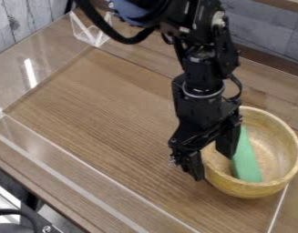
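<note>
The black arm reaches down from the top of the camera view to my gripper (202, 144), which stands open at the left side of a yellow bowl (254, 188). A green bar-shaped object (245, 161) lies in the bowl, partly hidden behind the gripper, to the right of its fingers. I see nothing held between the fingers.
The wooden table (97, 118) is largely clear on the left and centre. A clear plastic stand (93, 25) stands at the far back left. Dark cables lie at the lower left corner.
</note>
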